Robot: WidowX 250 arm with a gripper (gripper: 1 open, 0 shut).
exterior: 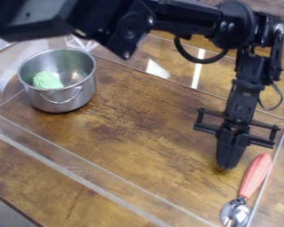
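My black gripper [227,156] points down low over the wooden table at the right, its fingers closed together with nothing visible between them. Just right of and below it lies a scoop with a pink handle [254,176] and a silver head [234,212], apart from the fingertips as far as this view shows.
A steel pot [74,93] with a green object [47,80] inside stands at the upper left. The middle and lower left of the wooden table [127,151] are bare. The arm spans the top of the view.
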